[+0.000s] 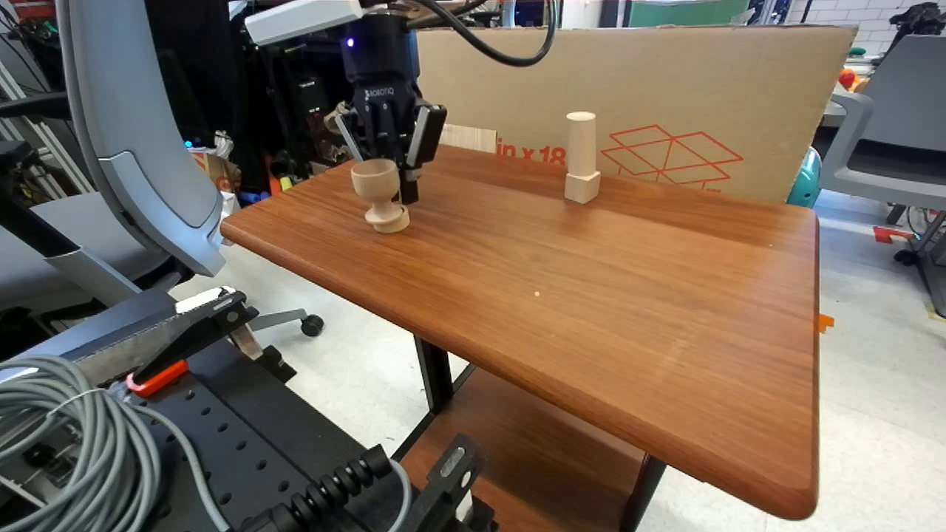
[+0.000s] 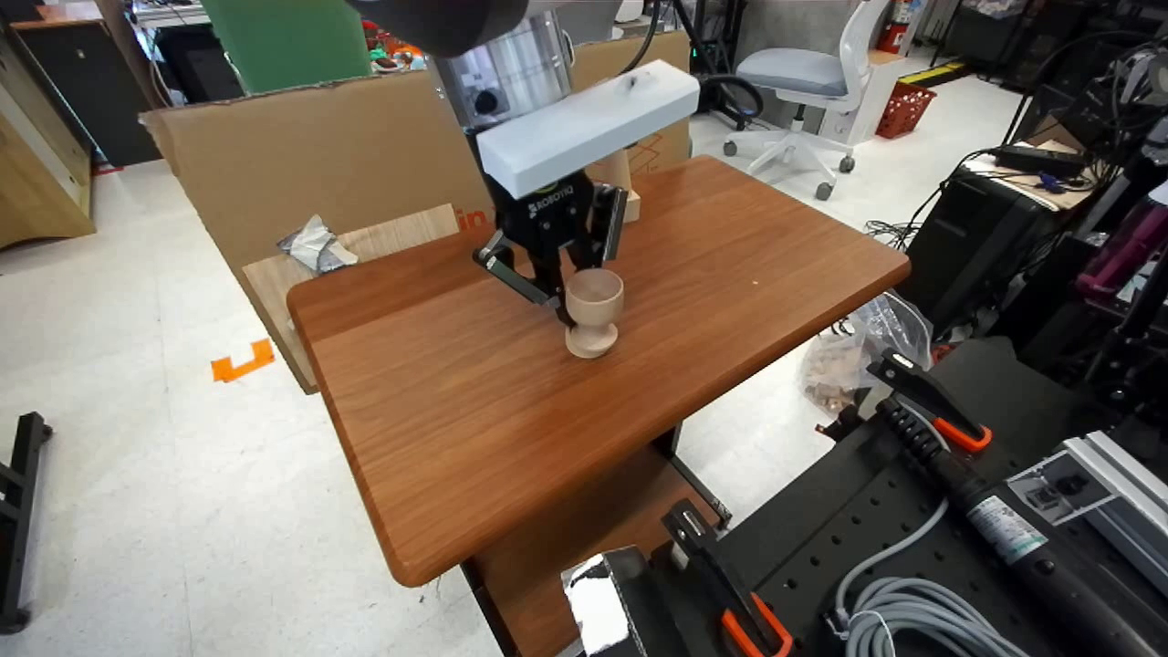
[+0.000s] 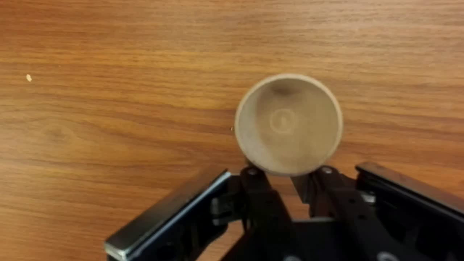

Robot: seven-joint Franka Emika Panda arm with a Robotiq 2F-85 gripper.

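Note:
A pale wooden goblet-shaped cup (image 1: 376,182) stands upright near the left end of the brown table, its base (image 2: 591,340) on the tabletop. Its round mouth (image 3: 289,126) faces up in the wrist view and looks empty inside. My gripper is low and right beside the cup, fingers part open, with tabletop showing in the gap between the fingers. The cup's rim covers the fingertips there, so whether they touch the stem cannot be told. In exterior view 1, one finger (image 1: 409,189) shows just behind the cup.
A wooden cylinder on a square block (image 1: 582,159) stands at the table's back edge, near the cardboard panel (image 1: 709,106). The middle and right of the tabletop (image 1: 621,301) are clear. A grey chair (image 1: 146,142) is close to the left end.

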